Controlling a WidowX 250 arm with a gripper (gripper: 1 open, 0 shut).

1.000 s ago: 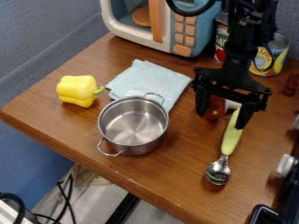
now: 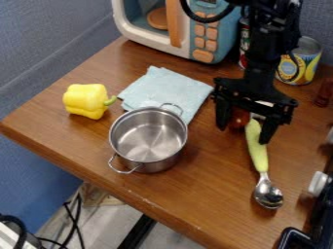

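Observation:
My black gripper hangs low over the right half of the wooden table, over a red, rounded object that it partly hides. Whether its fingers are open or shut on that object is unclear. Just below lies a spoon with a pale green handle, pointing toward the front edge. A steel pot stands left of the gripper. Behind the pot lies a pale blue cloth, and a yellow bell pepper sits at the left.
A toy microwave stands at the back, with cans and a small dark red bottle at the right rear. Black devices line the right edge. The front-left table is clear.
My gripper has shifted slightly, and the spoon has moved a little to the right, its bowl now further right.

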